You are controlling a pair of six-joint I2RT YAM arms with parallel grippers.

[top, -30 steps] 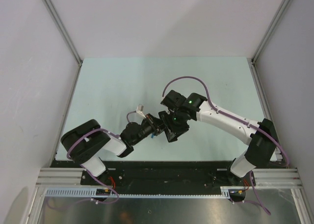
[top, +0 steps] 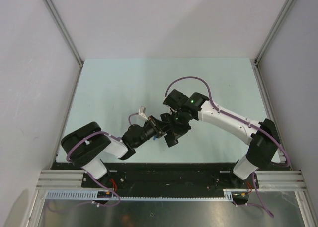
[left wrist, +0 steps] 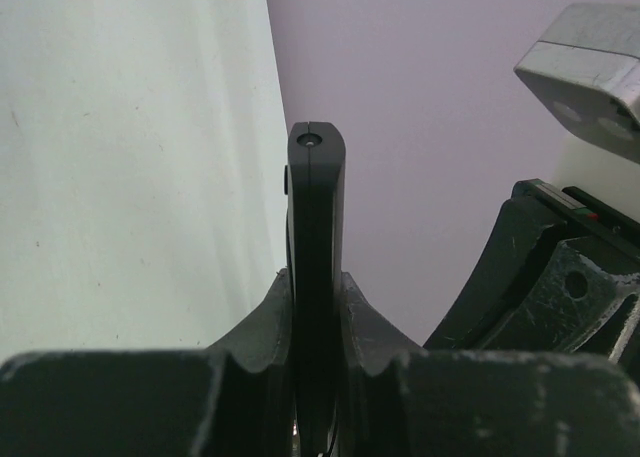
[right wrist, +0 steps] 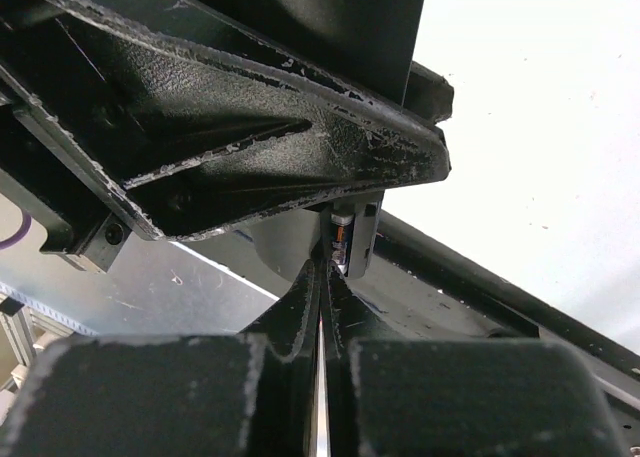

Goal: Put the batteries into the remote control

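Observation:
In the left wrist view the black remote [left wrist: 314, 207] stands upright between the fingers of my left gripper, which is shut on it. In the right wrist view the remote's open compartment [right wrist: 363, 237] shows beneath the left gripper's black body, with a battery [right wrist: 340, 235] lying in it. My right gripper is shut, its fingertips just below the battery and nothing visible between them. In the top view the two grippers meet over the table's front middle, hiding most of the remote.
The pale table [top: 114, 83] is clear at the back and sides. A small blue item [top: 154, 137] shows partly beside the grippers. Walls [top: 30, 103] bound the workspace, and the dark front edge lies just below the arms.
The right arm has shifted very slightly toward the front of the table at the meeting point. The left arm looks almost unchanged.

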